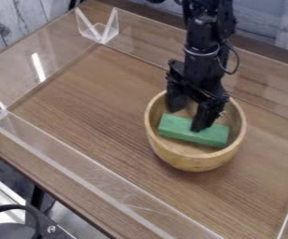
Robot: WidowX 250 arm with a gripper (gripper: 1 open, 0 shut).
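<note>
A round wooden bowl (194, 153) sits right of centre on the wooden table, with a green rectangular block (194, 133) lying inside it. My black gripper (191, 110) reaches down from the top into the back of the bowl, over the block, its fingers partly dark against each other. Whether anything is between the fingers cannot be told.
A small clear plastic object (98, 26) stands at the upper left. The left and front of the table (84, 131) are otherwise bare. Dark equipment and cables lie beyond the lower left edge.
</note>
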